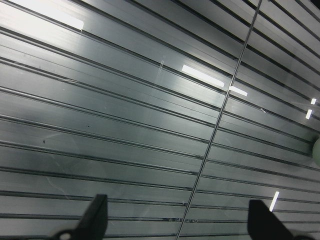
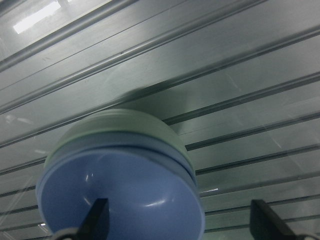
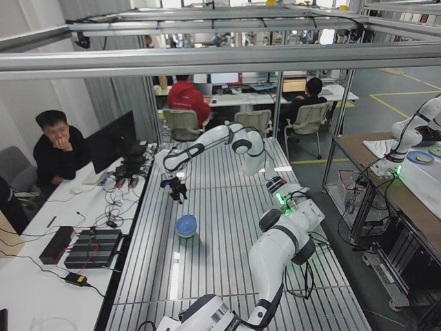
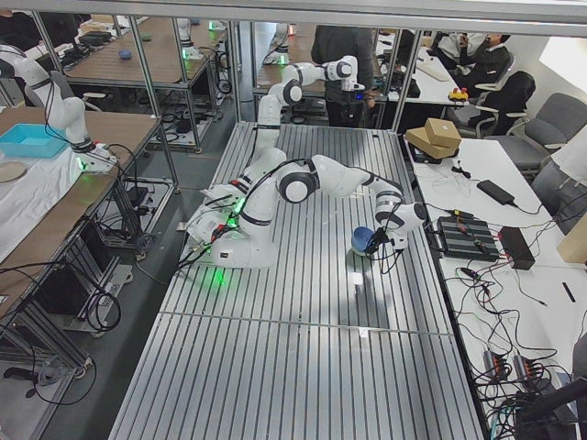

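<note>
A stack of bowls, blue (image 2: 125, 185) over pale green (image 2: 115, 120), stands on the slatted metal table (image 3: 220, 207); the blue bowl (image 3: 186, 224) also shows left of centre in the camera left view. My right gripper stands open just above the stack, its fingertips apart, nothing held; in the camera left view it hangs behind and above the bowls. My left gripper is open over bare slats, with a green rim (image 1: 316, 151) at the right edge of its view.
White side desk (image 3: 62, 296) with a monitor, cables and black boxes runs along the table's left, where a person sits. A brown workbench (image 3: 420, 200) with another arm is at the right. Much of the table surface is clear.
</note>
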